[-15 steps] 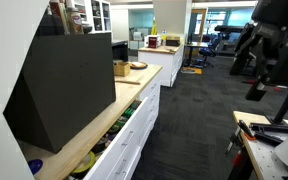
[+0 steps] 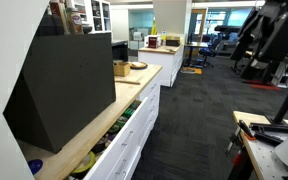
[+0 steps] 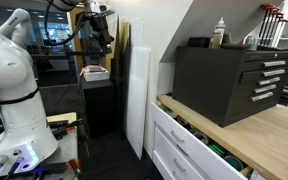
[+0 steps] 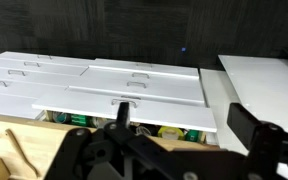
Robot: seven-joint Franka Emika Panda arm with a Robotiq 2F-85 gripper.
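My gripper is open in the wrist view, its two dark fingers wide apart with nothing between them. It looks down on a white drawer cabinet (image 4: 154, 86) whose top drawer is pulled out. Inside that open drawer (image 2: 111, 156) lie several green, yellow and dark items, too small to name. In exterior view 2 the gripper (image 3: 100, 27) hangs high at the upper left, well clear of the cabinet and counter.
A black metal drawer chest (image 3: 235, 85) stands on the wooden counter (image 3: 212, 127), with bottles on top. A small wooden box (image 2: 121, 68) sits farther along the counter. Dark carpet (image 2: 184, 125) leaves free floor beside the drawers. A white panel (image 3: 136, 95) stands upright near the arm.
The gripper has risen somewhat and its angle has shifted in exterior view 1. The open drawer and the things on the counter look unchanged.
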